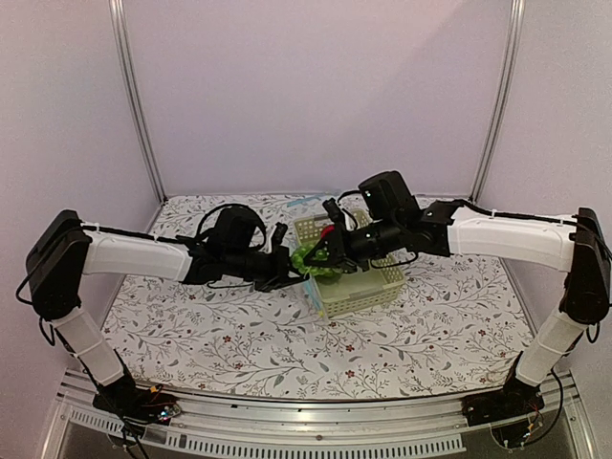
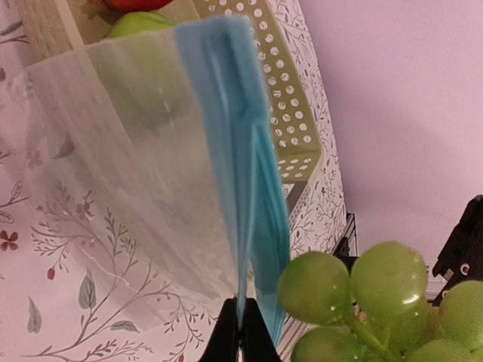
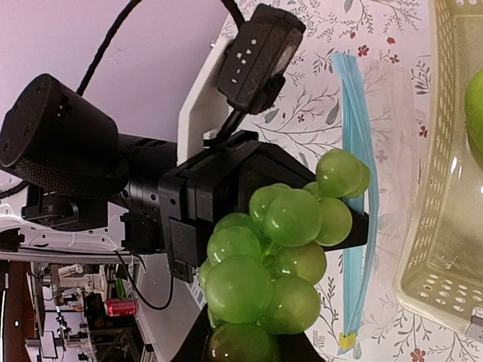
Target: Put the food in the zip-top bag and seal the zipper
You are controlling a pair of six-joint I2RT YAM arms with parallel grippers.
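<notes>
The clear zip top bag (image 2: 143, 173) has a blue zip strip (image 2: 226, 113) along its edge. That strip runs down between the tips of my left gripper, which is shut on it. In the right wrist view, the blue strip stretches alongside the basket, and its mouth looks narrow. A bunch of green grapes (image 3: 264, 271) is held by my right gripper, shut on it; the berries mostly hide the fingertips. From the left wrist view, the grapes (image 2: 362, 302) appear right of the strip, outside the bag. Seen from above, both grippers are close together.
A cream perforated basket (image 1: 363, 304) stands beside the bag. Inside lie a green item (image 3: 475, 109) and a red one (image 2: 136, 4), both partly out of view. Flower-patterned cloth (image 1: 220, 335) is clear at the front left.
</notes>
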